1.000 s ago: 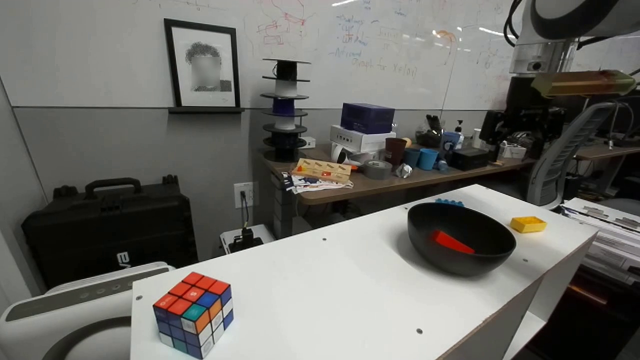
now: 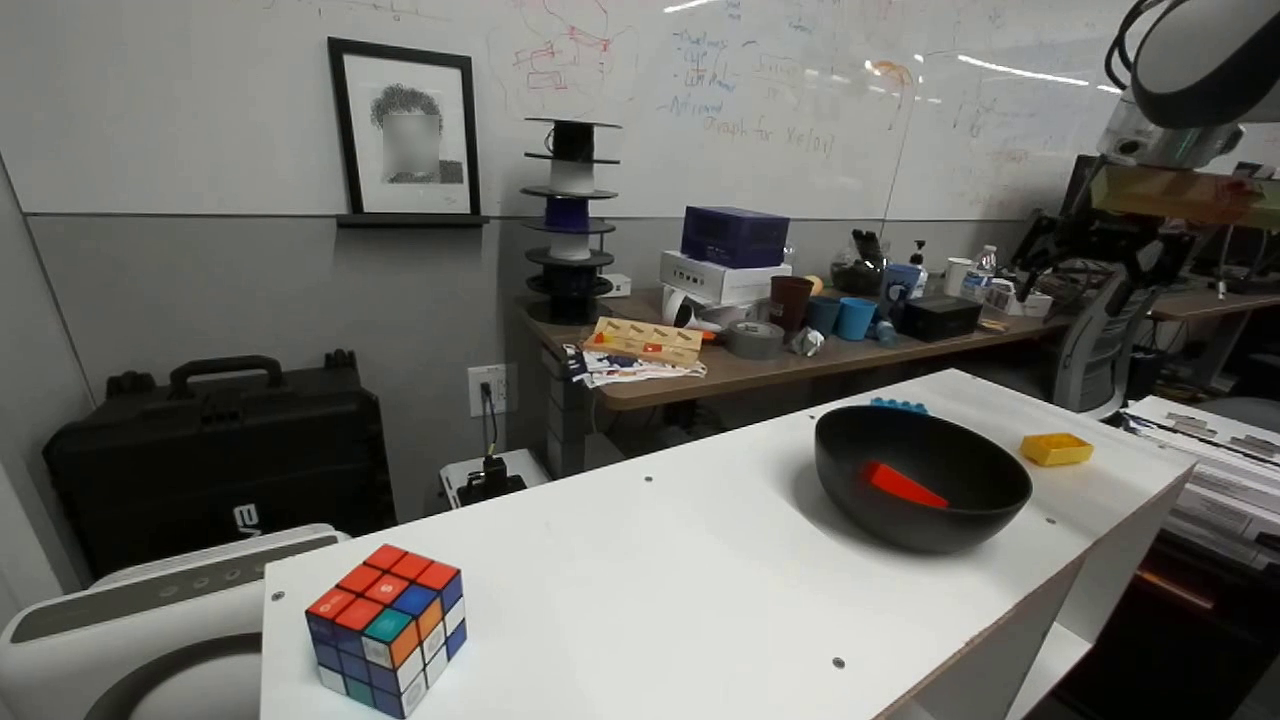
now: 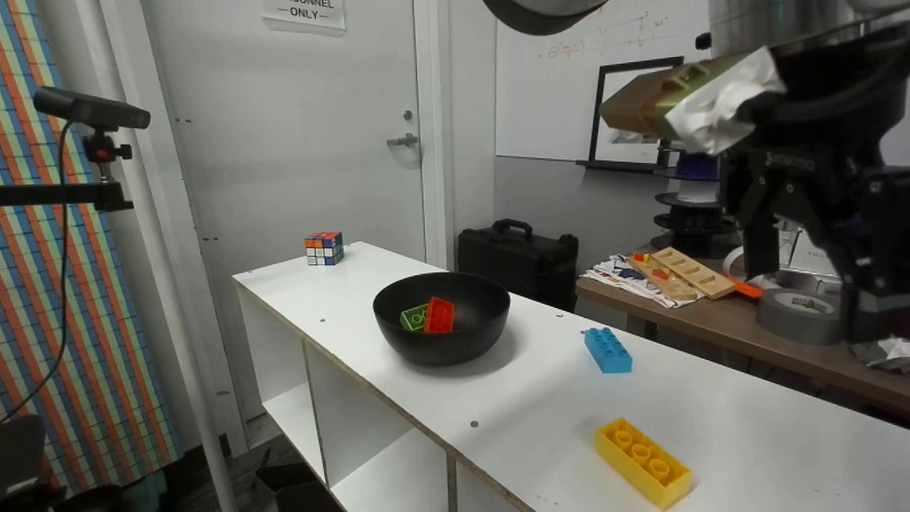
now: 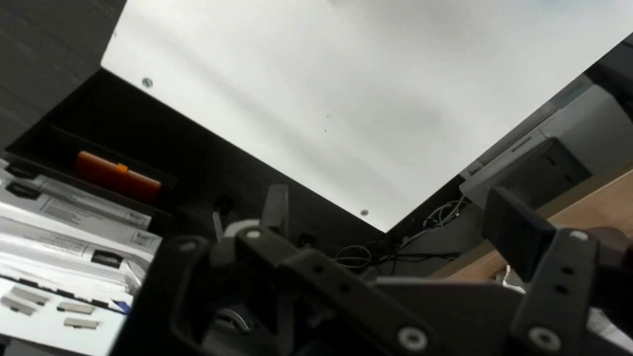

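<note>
My gripper stands open above the right end of the white shelf, with nothing between its fingers. In exterior view 2 the gripper (image 3: 802,281) hangs high at the right, clear of everything on the top. A black bowl (image 2: 924,516) holds a red block (image 3: 440,316) and a green block (image 3: 414,318); the green one is hidden in exterior view 1. Outside the bowl lie a blue block (image 3: 608,350) and a yellow block (image 3: 644,461), both on the bare surface. A Rubik's cube (image 2: 386,630) sits at the shelf's far end from the gripper.
The white shelf top (image 2: 624,576) has free room between cube and bowl. Behind it runs a brown desk (image 2: 672,390) with cups, tape and boxes. Stacked white boxes (image 4: 65,237) are beyond the shelf end in the wrist view.
The arm and gripper have shifted right in exterior view 1, and the gripper is now tilted. The bowl, blocks and cube have stayed where they were.
</note>
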